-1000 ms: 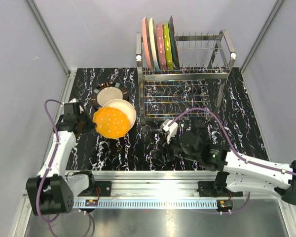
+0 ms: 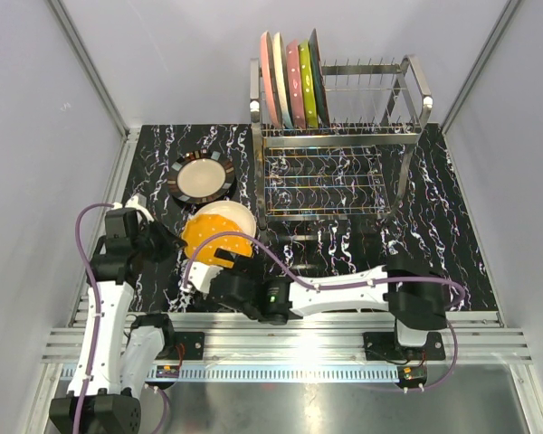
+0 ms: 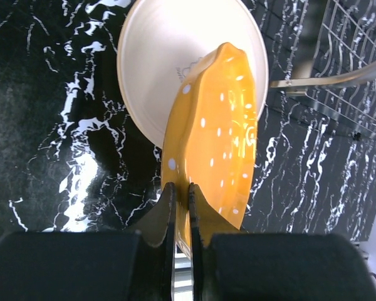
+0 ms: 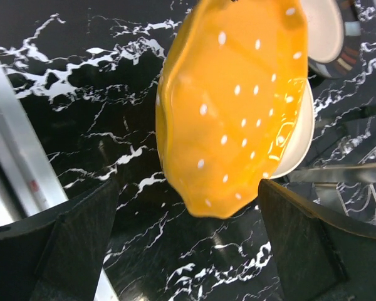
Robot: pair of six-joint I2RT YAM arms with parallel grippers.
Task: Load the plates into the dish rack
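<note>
My left gripper is shut on the rim of an orange plate with white dots (image 3: 219,150), lifted at a tilt over a white plate (image 3: 163,56). My right gripper is open, its fingers either side of the orange plate's near end, seen large in the right wrist view. A brown-rimmed plate (image 2: 177,186) with a cream centre lies behind them on the dark marble counter.
A two-tier metal dish rack (image 2: 335,140) stands at the back right, with several coloured plates upright in its top tier's left part; the lower tier looks empty. Bare counter (image 2: 443,226) lies to the right.
The orange plate, in my left gripper, has shifted toward the front and right and turned. My right arm has swung left, bringing its gripper to the plate.
</note>
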